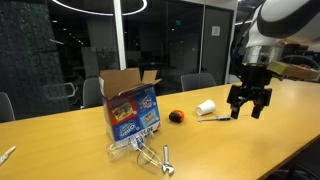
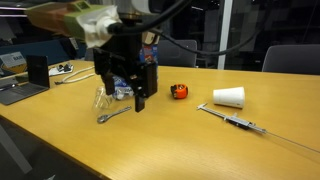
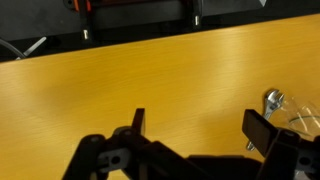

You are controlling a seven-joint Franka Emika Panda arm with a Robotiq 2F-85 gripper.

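Note:
My gripper hangs above the right part of the yellow table, its fingers apart and nothing between them. In the wrist view, bare table lies under the open gripper. A metal wrench and part of a clear object show at the right of that view. Both also lie in front of the cardboard box, the wrench nearer the front edge. Beyond the gripper are an orange-and-black item, a white cup on its side and a caliper-like tool.
The open-topped box, with blue and red printing, is the tallest thing on the table. Chairs stand along the far edge. A laptop and cables sit at the left in the second exterior view. The table's right front is clear.

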